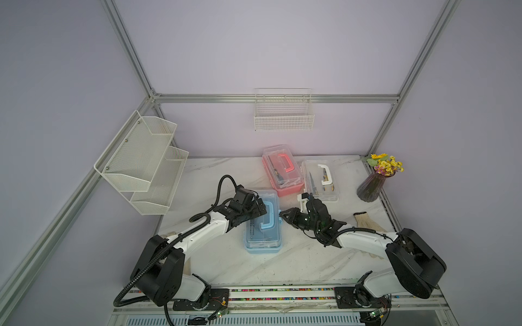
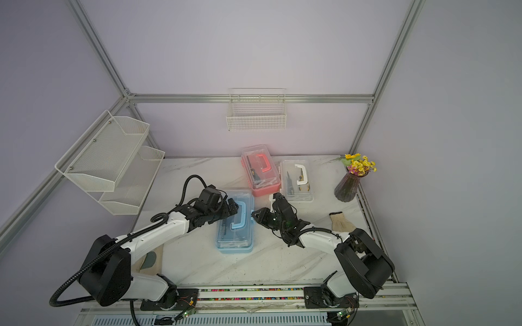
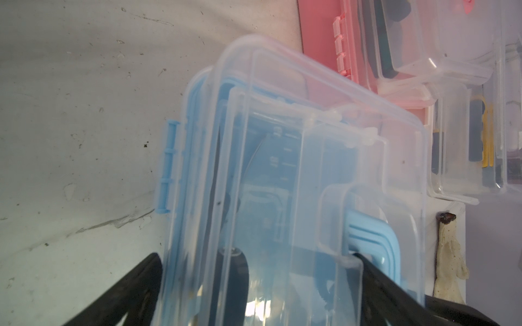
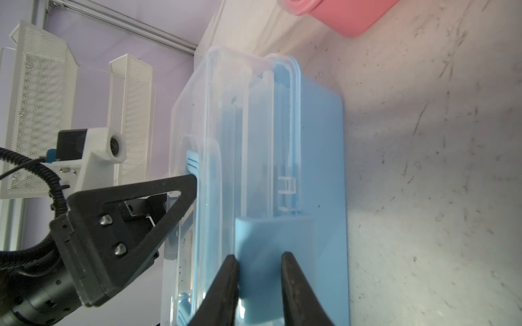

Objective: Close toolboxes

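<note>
The blue toolbox (image 1: 263, 239) sits front centre, its clear lid (image 3: 293, 163) down over it. My left gripper is over the lid, open, with fingertips at either side of the lid's raised middle. My right gripper is at the box's right side, fingers part open at the blue latch (image 4: 263, 233); whether they grip it is unclear. Behind, a pink toolbox (image 1: 281, 171) and a clear toolbox (image 1: 320, 179) with a white handle have their lids down; their latches are hard to make out.
A vase of flowers (image 1: 370, 187) stands back right, with a glove (image 1: 367, 221) in front. Wire shelves (image 1: 141, 163) hang on the left wall, a wire basket (image 1: 283, 108) on the back wall. The table is otherwise clear at back left and in front.
</note>
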